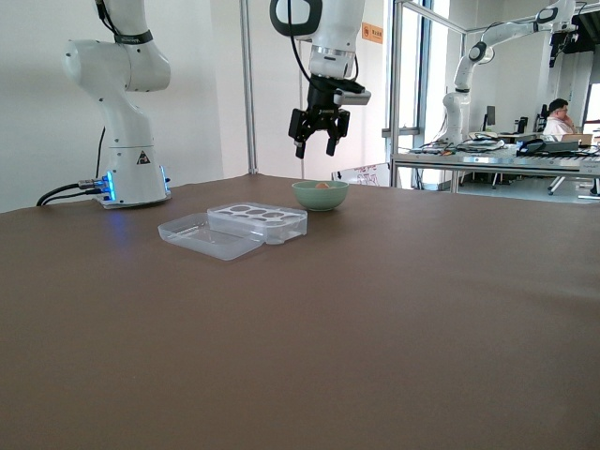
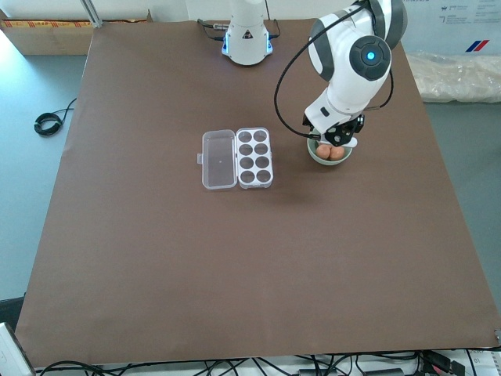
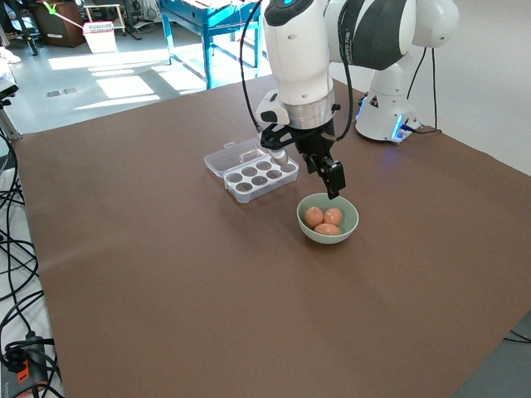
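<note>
A pale green bowl (image 3: 327, 233) holds several brown eggs (image 3: 314, 215), seen also in the left view. My gripper (image 1: 315, 148) hangs above the bowl; in the top view its two fingers stand apart with nothing visible between them, while in the right view its tips are just over the bowl's back. A clear plastic egg case (image 2: 254, 157) with round wells, all looking empty, lies with its lid (image 2: 218, 160) open beside the bowl.
The robot's white base (image 2: 246, 39) stands at the table's back, with cables beside it. The brown tabletop (image 2: 235, 274) is bare in front of the case and bowl. Cables lie beyond the table's edges.
</note>
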